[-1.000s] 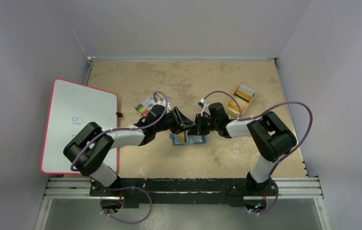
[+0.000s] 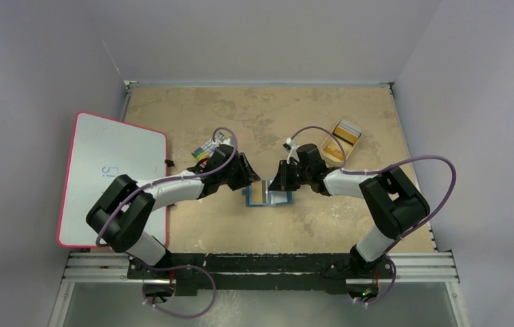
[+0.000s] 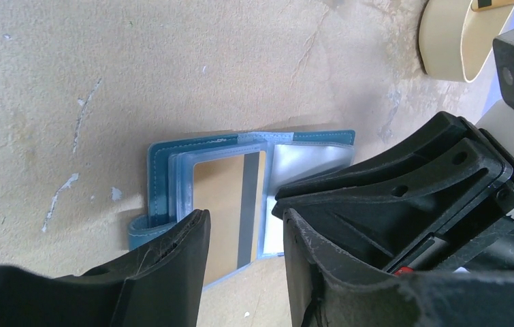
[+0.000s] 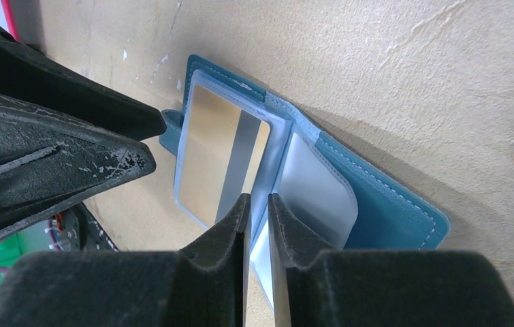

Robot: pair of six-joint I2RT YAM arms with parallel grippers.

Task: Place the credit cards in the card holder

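Observation:
The blue card holder point(image 2: 268, 204) lies spread flat on the table between my two grippers. In its left clear pocket sits a gold card with a dark stripe point(image 3: 227, 204). The right side of the holder shows a whitish clear pocket point(image 4: 315, 184) with its edge lifted and bowed, and no card visible in it. My left gripper is open over the gold card's side, nothing between its fingers. Over the middle of the holder, by the right pocket's edge, my right gripper has a narrow gap between its fingertips; no card shows there.
A cream basket point(image 2: 331, 151) with more gold cards stands at the back right. A colourful sheet point(image 2: 205, 150) lies behind the left arm, and a whiteboard point(image 2: 114, 180) covers the left side. The table's back middle is clear.
My left gripper has drawn back a little to the left, away from the right one. The right arm has shifted slightly. The holder sits slightly further right.

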